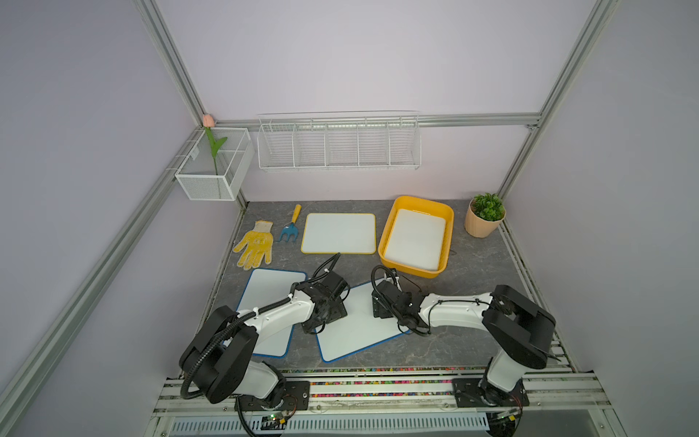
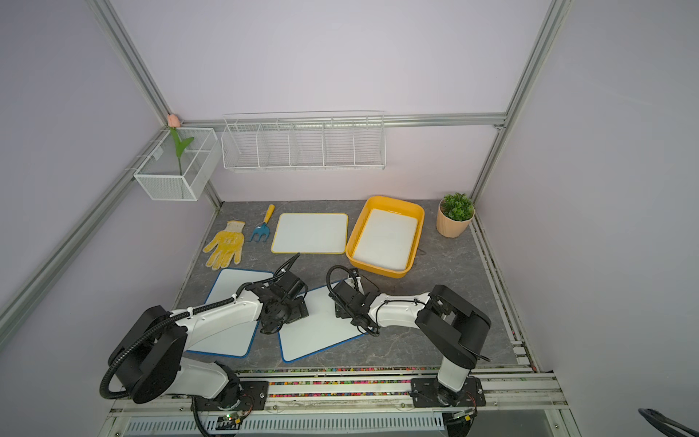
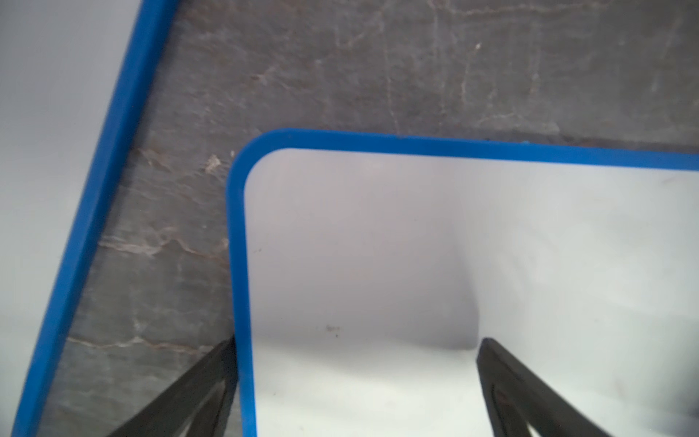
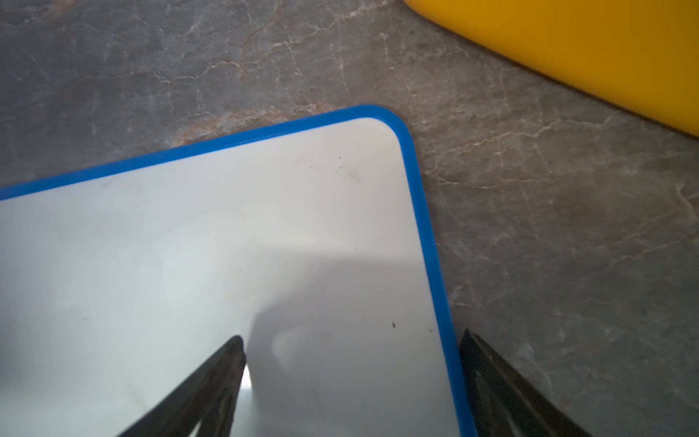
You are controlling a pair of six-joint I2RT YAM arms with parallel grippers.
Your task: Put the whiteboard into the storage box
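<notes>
A blue-edged whiteboard lies flat and slanted at the front middle of the table. Over its left end my left gripper stands open, one finger beside the blue left edge and the other above the white face. My right gripper is open at the other end, its fingers on either side of the blue right edge. Whether the fingers touch the board cannot be told. The yellow storage box, white inside, stands at the back right.
Another blue-edged whiteboard lies on the left, partly under my left arm. Behind are a yellow-edged whiteboard, a yellow glove, a small fork and a potted plant. Wire baskets hang on the wall.
</notes>
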